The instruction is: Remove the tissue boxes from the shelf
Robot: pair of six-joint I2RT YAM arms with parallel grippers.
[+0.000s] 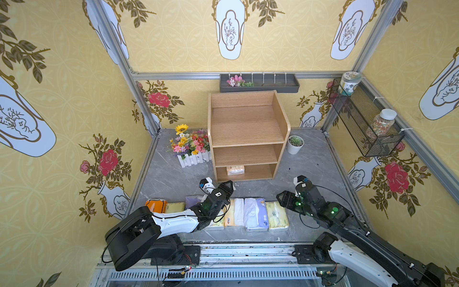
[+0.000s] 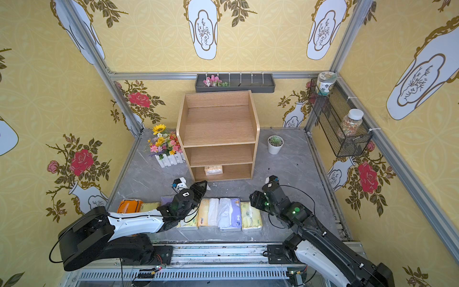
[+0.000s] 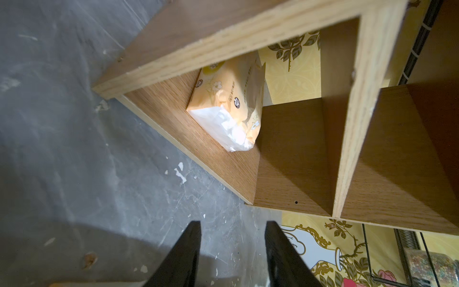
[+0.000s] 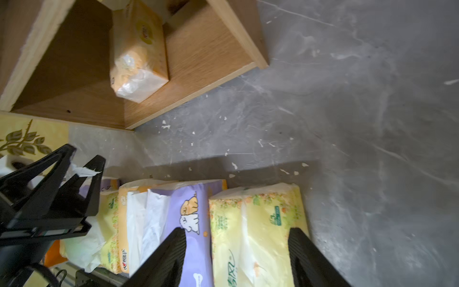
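On the bottom level of the wooden shelf (image 1: 248, 138) one orange-and-white tissue pack (image 3: 229, 102) lies toward the left side, white end facing out. Several other tissue packs rest in a row along the table front, among them a purple pack (image 4: 191, 210) and, at the row's right end, a yellow pack (image 4: 258, 224). My left gripper is open, empty, in front of the shelf's lower edge. Above the yellow pack my right gripper stands with its fingers spread apart, nothing seen held between them.
A flower pot in a white fence (image 1: 193, 157) stands left of the shelf, a small succulent pot (image 1: 295, 144) right of it. A wire basket (image 1: 365, 119) with jars hangs on the right wall. Grey table between shelf and packs is clear, as is the right side.
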